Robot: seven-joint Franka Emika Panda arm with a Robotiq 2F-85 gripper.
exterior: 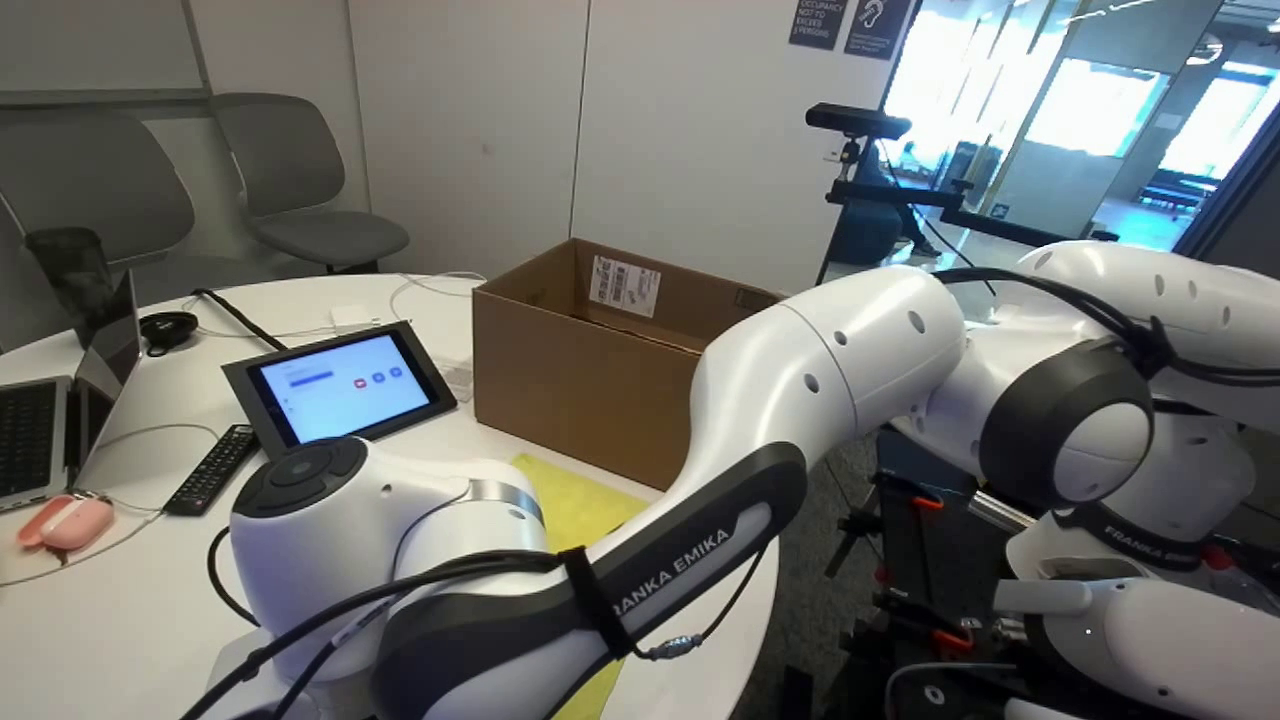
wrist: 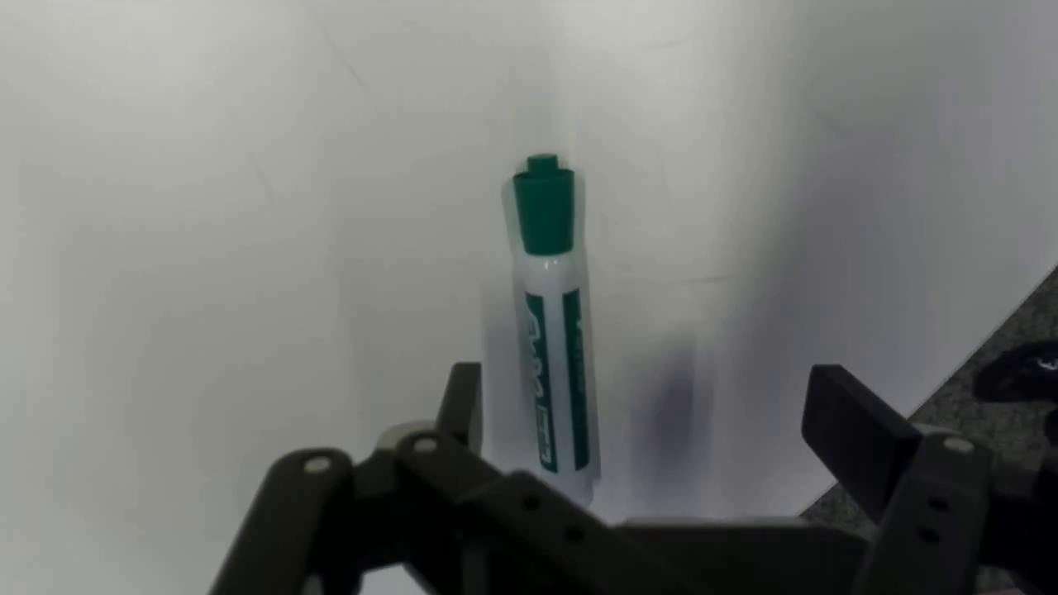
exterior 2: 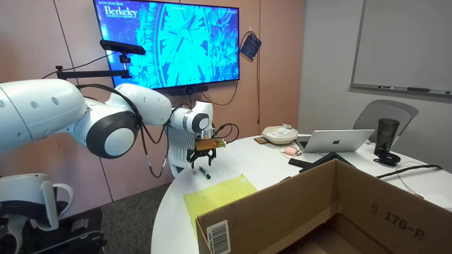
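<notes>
A green-capped marker (wrist: pixel 548 327) with a white barrel lies on the white table, its lower end hidden behind my gripper's body in the wrist view. My gripper is open, its fingers wide apart and nothing held between them. The marker lies between the two fingers in that view, closer to the left one. In exterior view 2 my gripper (exterior 2: pixel 201 163) hangs above the table's edge, just over the marker (exterior 2: pixel 204 173). Exterior view 1 does not show the fingers or the marker.
A yellow cloth (exterior 2: pixel 220 192) lies beside the marker, and an open cardboard box (exterior 2: pixel 271 207) stands past it. Farther along the table are a laptop (exterior 2: pixel 339 141), a remote (exterior 2: pixel 299 162), a pink case (exterior 2: pixel 290 151) and a white bowl (exterior 2: pixel 279 134). The table edge is close by.
</notes>
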